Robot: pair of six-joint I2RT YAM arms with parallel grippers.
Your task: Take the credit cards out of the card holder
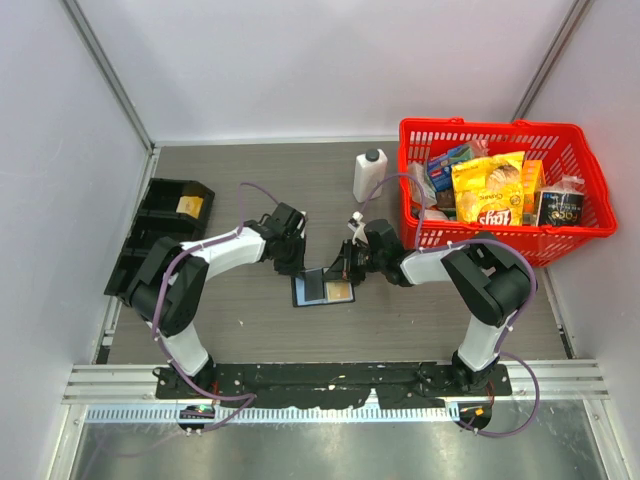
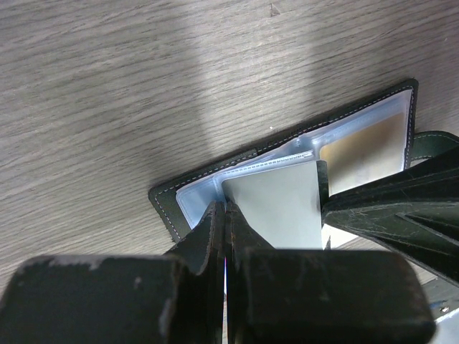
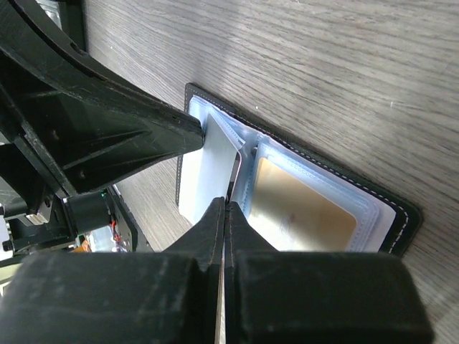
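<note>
The dark, stitched card holder (image 1: 311,303) lies open on the table, clear sleeves facing up. A tan card (image 2: 373,147) shows in one half. Over the other half stands a grey, card-like leaf (image 2: 280,201), raised and tilted, with a dark edge. My left gripper is shut, its tips at the leaf's outer side by a clear sleeve. My right gripper is shut with its tips at the leaf's dark edge, near the holder's middle. Whether either pinches anything thin cannot be made out.
A red basket (image 1: 590,231) full of packages stands at the right, beside a white bottle (image 1: 369,178). Black bins (image 1: 150,222) with a yellowish item (image 1: 189,206) line the left. Bare table surrounds the holder in front.
</note>
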